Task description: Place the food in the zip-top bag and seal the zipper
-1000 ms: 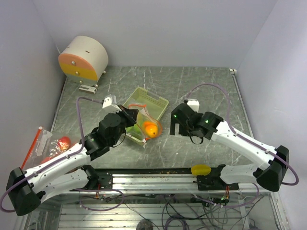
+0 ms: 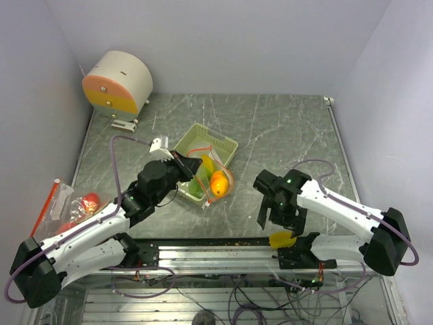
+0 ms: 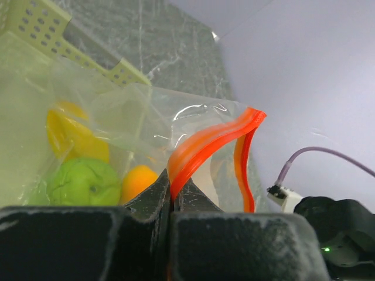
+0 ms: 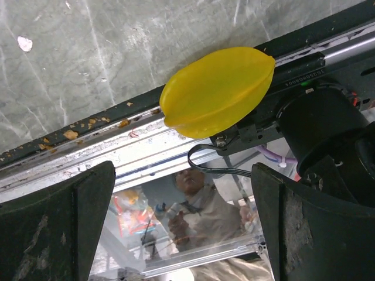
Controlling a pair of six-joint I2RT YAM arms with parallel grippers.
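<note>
A yellow starfruit [image 4: 218, 91] lies across the table's front edge and the metal rail, outside the bag. My right gripper is open with nothing between its fingers, and the fruit is ahead of its tips; from above, the arm partly covers the fruit. The clear zip top bag [image 3: 193, 114] has an orange zipper [image 3: 214, 137], and my left gripper is shut on its edge, holding the mouth up. Inside the bag show a yellow food [image 3: 73, 132], a green one [image 3: 88, 182] and an orange one [image 2: 218, 184].
The bag sits partly in a pale green basket [image 2: 225, 141]. A second bag [image 2: 73, 206] with red contents lies at the far left, and a white drum-shaped bin [image 2: 125, 74] stands at the back left. Cables and rails [image 2: 203, 254] run along the front. The table's right side is clear.
My right gripper has come away from the bag towards the front edge and down near the starfruit, staying open. The left gripper has shifted a little, still with the bag's edge.
</note>
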